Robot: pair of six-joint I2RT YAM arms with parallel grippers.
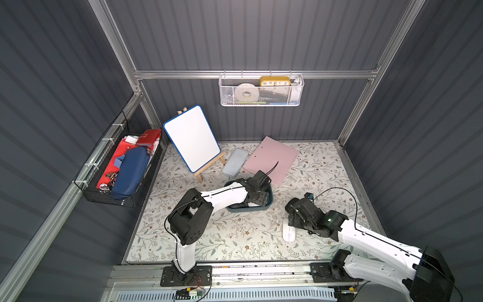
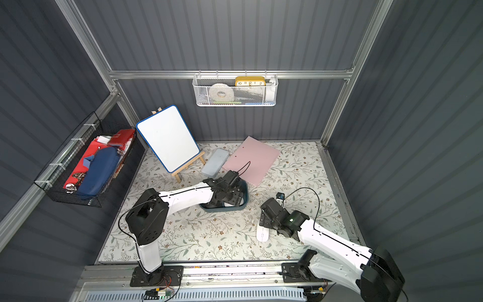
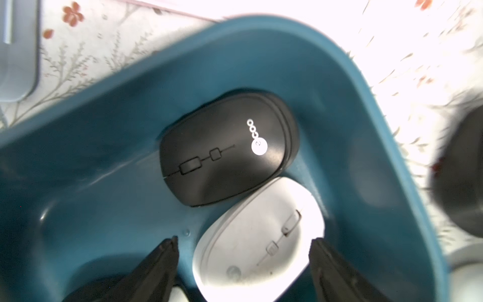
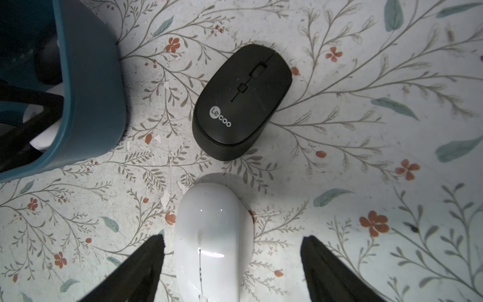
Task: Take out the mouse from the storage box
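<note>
Inside the blue storage box (image 3: 372, 125) lie a black mouse (image 3: 221, 151) and a white mouse (image 3: 261, 236), touching each other near one corner. Over the box, my left gripper is open, its fingers on either side of the white mouse with no grip visible. On the table beside the box, a second black mouse (image 4: 241, 100) and a second white mouse (image 4: 213, 241) rest close together. Above that white mouse my right gripper stands open, the mouse lying nearer its left finger. Something dark at the lower left of the box is partly hidden by a left finger.
Behind the box lie a grey case (image 1: 235, 162) and a pink folder (image 1: 271, 158). A whiteboard on an easel (image 1: 192, 138) stands at the back left. A wire basket (image 1: 125, 166) hangs at the left. Right of the box, much of the table is clear.
</note>
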